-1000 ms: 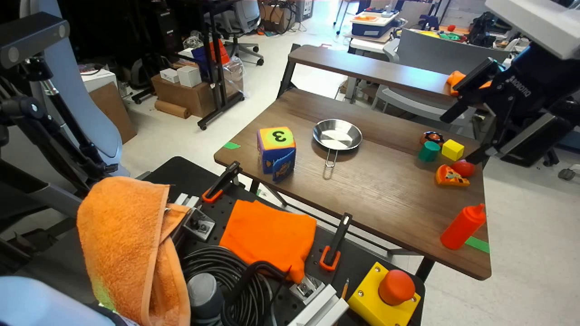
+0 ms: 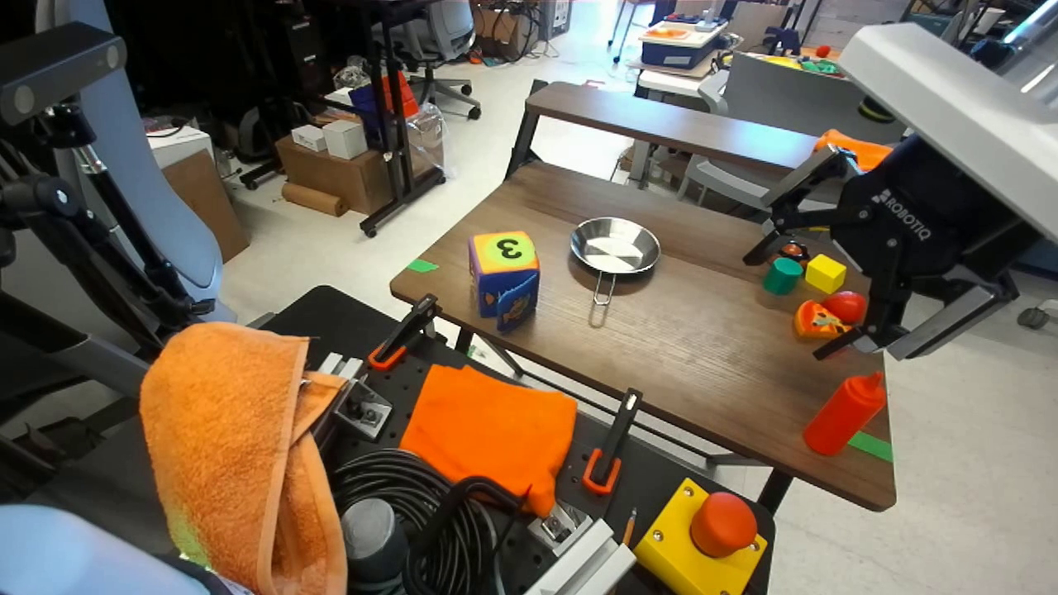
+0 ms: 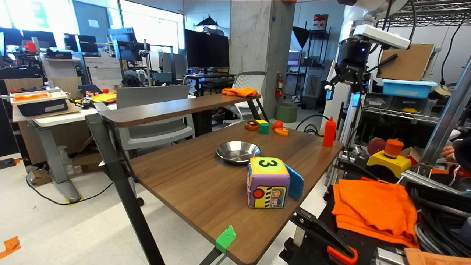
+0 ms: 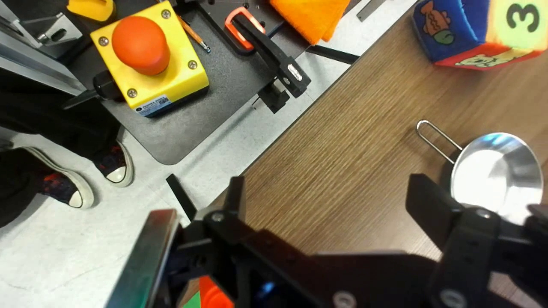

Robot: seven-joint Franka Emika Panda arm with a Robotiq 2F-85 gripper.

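My gripper (image 2: 783,306) stands open in the air over the right end of the brown table (image 2: 694,347), its fingers wide apart with nothing between them. In the wrist view a finger (image 4: 235,197) shows at the left, above bare wood and floor. A red squeeze bottle (image 2: 845,415) is upright at the table's right end. Toward the back right lie a green cylinder (image 2: 783,276), a yellow block (image 2: 825,273), a red ball (image 2: 845,307) and a toy pizza slice (image 2: 821,321). A metal pan (image 3: 238,152) rests mid-table, and a soft number cube (image 3: 268,182) sits farther left in exterior view 1.
A raised shelf (image 2: 674,121) runs along the table's back, with an orange cloth (image 3: 239,92) on its end. The black cart (image 4: 226,92) by the front edge carries a yellow box with a red button (image 4: 149,56) and clamps. The table's front middle is clear.
My gripper has moved left in exterior view 1, farther over the table, and its fingers remain apart. The objects on the table have not moved.
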